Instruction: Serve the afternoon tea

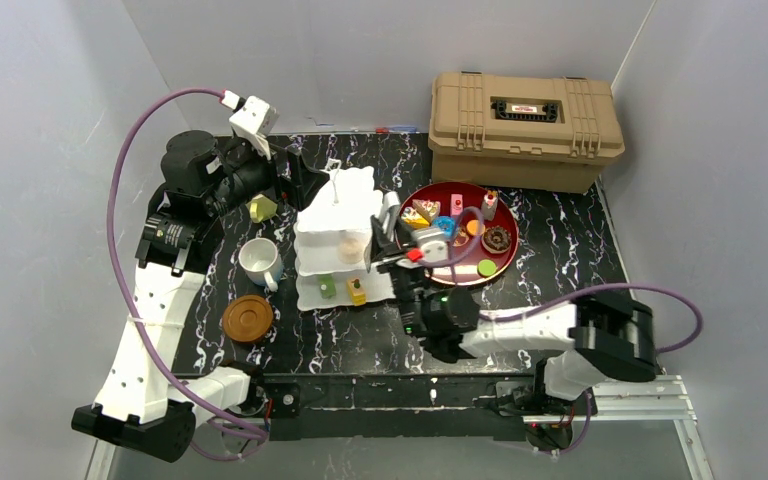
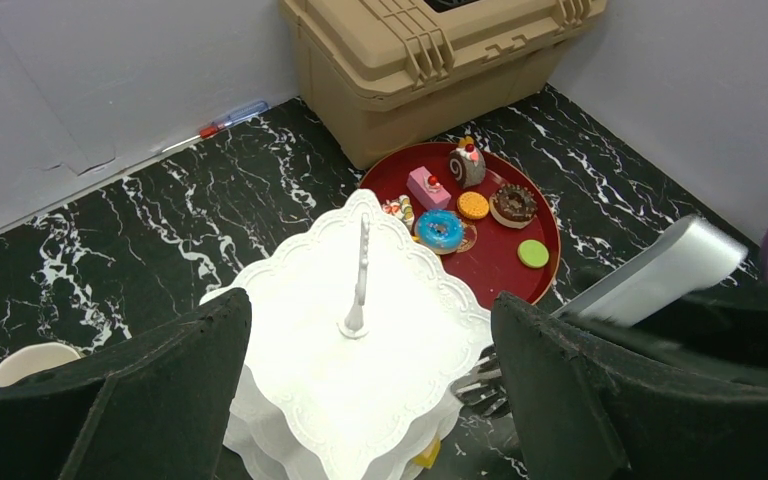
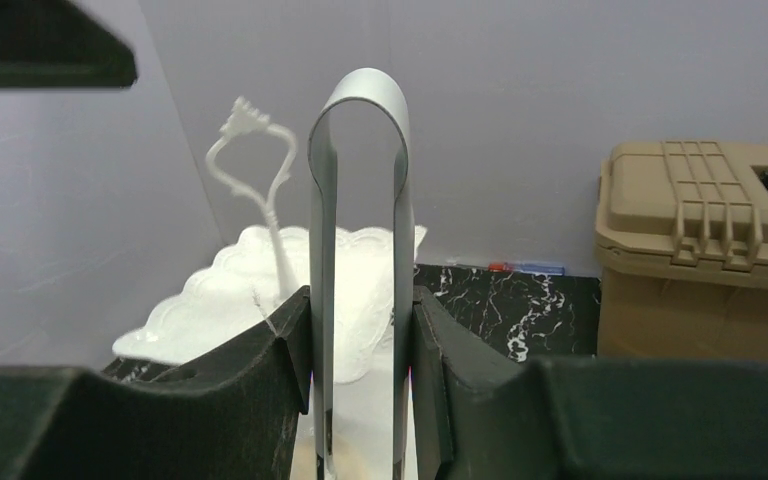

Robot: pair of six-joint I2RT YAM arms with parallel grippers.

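A white three-tier stand (image 1: pixel 335 215) with scalloped edges and a heart-shaped handle (image 3: pixel 250 135) stands mid-table. A pale round pastry (image 1: pixel 352 247) sits on its middle tier; a green cake (image 1: pixel 327 287) and a yellow cake (image 1: pixel 356 291) are on the lowest. My left gripper is open over the top tier, holding nothing. Metal tongs (image 3: pixel 360 90) are squeezed between the fingers of my right gripper, at the stand's right side. The red tray (image 1: pixel 435 195) carries cake slices (image 1: pixel 422 212), a blue donut (image 2: pixel 439 230) and a chocolate donut (image 2: pixel 513 204).
A white mug (image 1: pixel 261 262) and a round brown lid (image 1: pixel 248 318) lie left of the stand, with a yellow-green cup (image 1: pixel 262 208) behind the mug. The tan toolbox (image 1: pixel 525 130) closes off the back right. The front table area is mostly clear.
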